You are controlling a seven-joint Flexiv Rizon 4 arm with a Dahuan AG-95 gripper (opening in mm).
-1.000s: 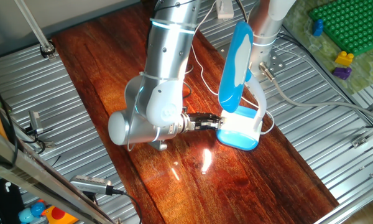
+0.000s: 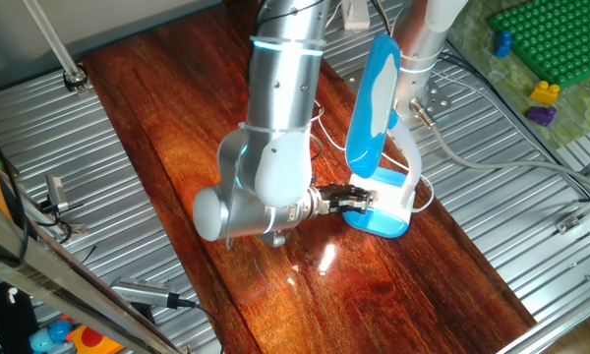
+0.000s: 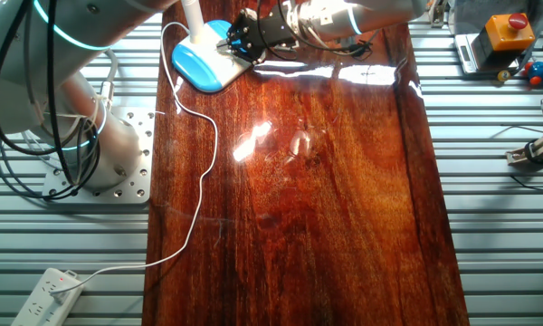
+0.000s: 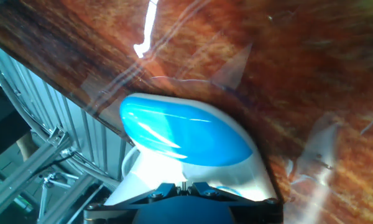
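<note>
A blue and white desk lamp stands on the wooden table; its long head [image 2: 374,106] rises on a white stem above the base [image 2: 382,222]. My gripper [image 2: 370,200] is over the white part of that base, below the lamp's head. Seen from the other side, the gripper [image 3: 223,45] is at the base [image 3: 196,69] close to the stem. In the wrist view the fingertips of the gripper meet, with nothing visible between them, in front of the lamp base [image 4: 186,134]. Whether they touch the base is hard to tell.
A white cable [image 3: 208,172] runs from the lamp across the table to a power strip [image 3: 45,297]. The metal base of my own arm [image 2: 418,59] stands behind the lamp. Most of the wooden table [image 3: 299,235] is bare.
My gripper has moved right, from the near edge of the lamp base to over its white part, and the arm has followed. The lamp looks unmoved.
</note>
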